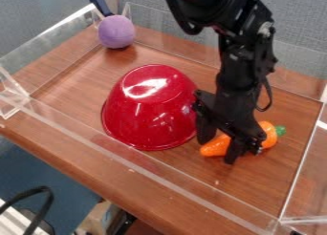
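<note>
The black gripper [217, 143] hangs low over an orange toy carrot [250, 140] with a green top, which lies on the wooden floor of the clear-walled tray. The fingertips are at the carrot; whether they are shut on it is hard to tell. An upturned shiny red bowl [147, 105] sits just left of the gripper.
A purple ball-like toy [117, 32] with a dark blue top lies at the back left. Clear plastic walls edge the wooden board [90, 67]. The back middle and left of the floor are otherwise clear.
</note>
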